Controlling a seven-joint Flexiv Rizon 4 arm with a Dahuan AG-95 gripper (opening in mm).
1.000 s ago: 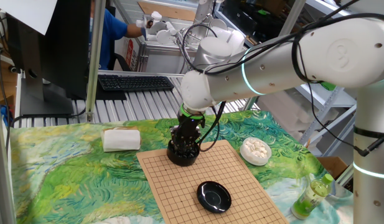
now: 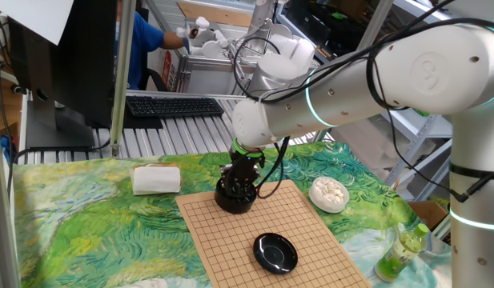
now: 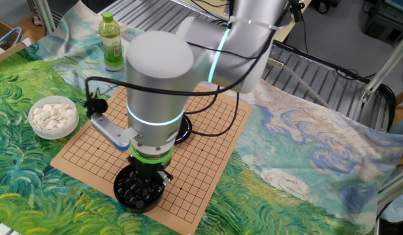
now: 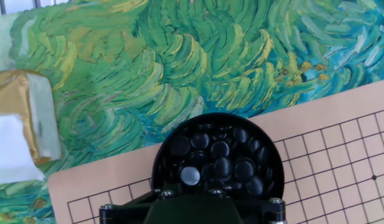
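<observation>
A round black bowl (image 4: 277,163) full of glossy black stones (image 4: 221,167) sits at the middle of one edge of a wooden grid board (image 2: 214,240). My gripper (image 3: 151,177) points down into this bowl, its lower end at the stones. In the wrist view its dark body covers the bowl's near edge, and the fingertips are not clear, so whether it is open or shut does not show. One stone (image 4: 190,175) looks pale grey from glare. Farther along the board lies an empty-looking black dish (image 2: 275,254), probably the lid.
A white bowl of white stones (image 2: 329,194) stands beside the board. A green-capped bottle (image 3: 111,42) is near the cloth's edge. A white-and-brown packet (image 2: 156,179) lies on the painted cloth. Cables loop beside the wrist. Most of the board is bare.
My arm has dipped slightly, and the gripper has shifted a little sideways within the black bowl. Bowls, lid, board and packet have stayed where they were.
</observation>
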